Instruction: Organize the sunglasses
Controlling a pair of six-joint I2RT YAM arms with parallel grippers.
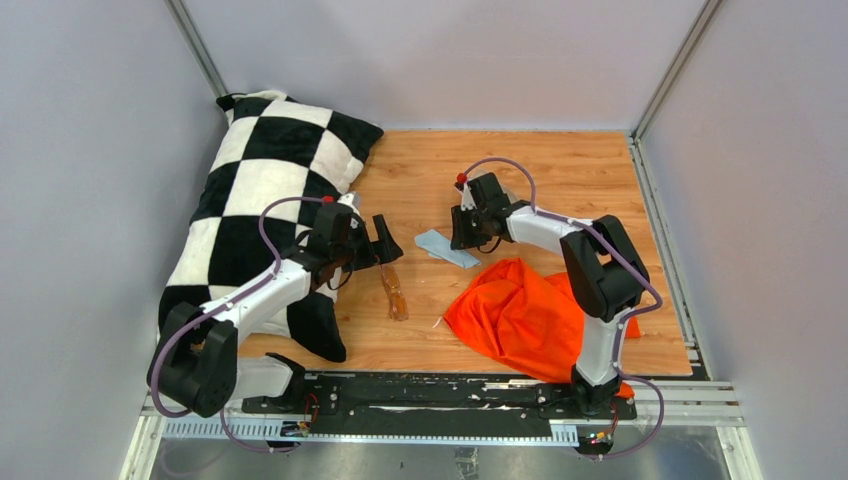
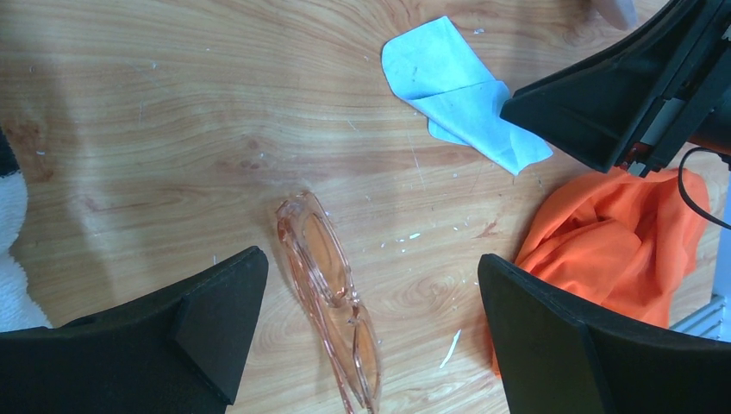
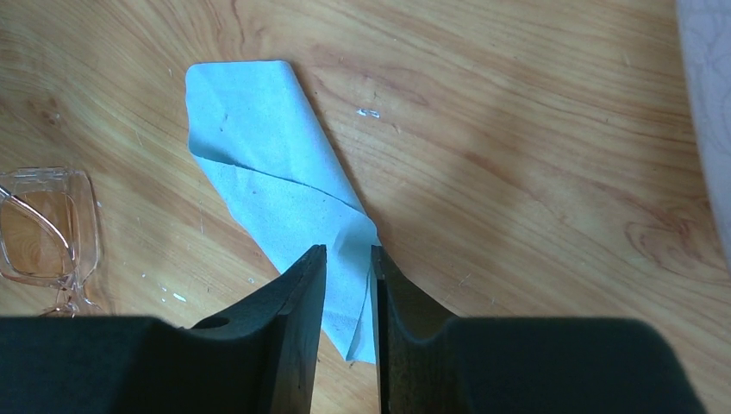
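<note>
Amber clear-framed sunglasses (image 1: 394, 298) (image 2: 328, 285) (image 3: 34, 241) lie on the wooden table, with my left gripper open above them and nothing between its fingers. A folded light blue cloth (image 1: 440, 247) (image 2: 465, 95) (image 3: 259, 147) lies to their upper right. My right gripper (image 1: 458, 232) hangs over that cloth, its fingertips a short gap apart; whether anything is between them is hard to tell.
A checkered cushion (image 1: 262, 170) fills the left side. A crumpled orange cloth (image 1: 520, 320) lies at the front right. A pale object (image 3: 702, 103), partly hidden by the right arm from above, lies behind the blue cloth. The back of the table is mostly clear.
</note>
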